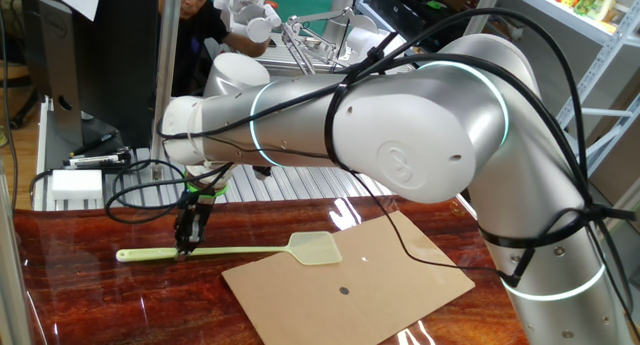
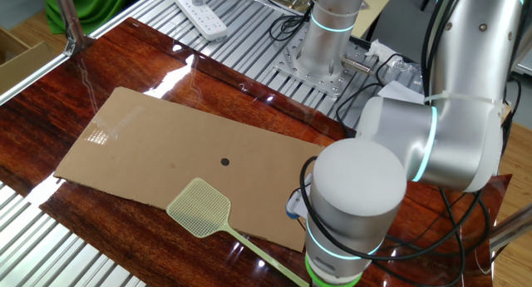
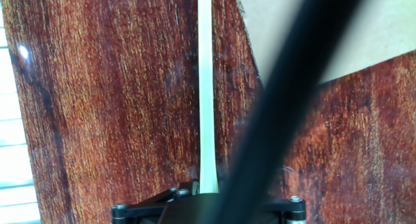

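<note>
A pale green fly swatter point(image 1: 314, 248) lies across the dark wood tabletop, its mesh head overlapping the cardboard's edge in both exterior views. My gripper point(image 1: 187, 250) points down at the swatter's handle in exterior view 1. In the wrist view, the handle point(image 3: 206, 100) runs straight down into my gripper, which appears shut on it. One finger point(image 3: 189, 187) shows close beside the handle; a dark blurred cable hides most of the other side. In exterior view 2, the arm's wrist covers the gripper, while the mesh head point(image 2: 199, 208) is plain to see.
A flat brown cardboard sheet point(image 2: 158, 145) with a small dark round spot point(image 2: 224, 162) lies on the glossy table point(image 1: 90, 295). A white power strip point(image 2: 201, 17) sits on the slatted metal surface behind. Loose cables point(image 1: 140, 190) hang around the arm. A person point(image 1: 205, 35) is in the background.
</note>
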